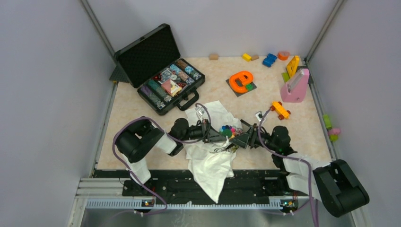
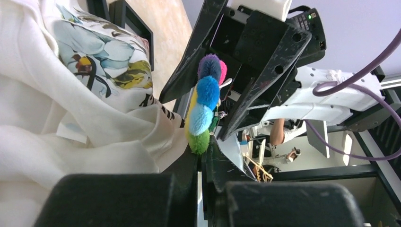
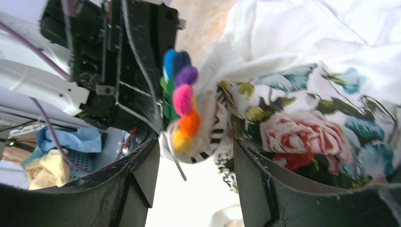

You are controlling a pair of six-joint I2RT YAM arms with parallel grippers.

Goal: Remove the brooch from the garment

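Note:
The white garment (image 1: 210,170) with a floral print lies mid-table, partly over the front edge. The colourful pom-pom brooch (image 1: 227,131) sits between both grippers; in the left wrist view it (image 2: 206,92) stands just beyond the shut fingertips of my left gripper, and what is pinched there is unclear. In the right wrist view the brooch (image 3: 184,99) shows a white pin hanging below. My right gripper is open around that pin's lower end, beside the floral print (image 3: 307,132), with no visible grip on it.
An open black case (image 1: 172,85) of chips stands back left. An orange toy (image 1: 241,81), a toy car (image 1: 280,110), a pink object (image 1: 295,86) and small blocks are at the back and right. Bare table lies either side of the garment.

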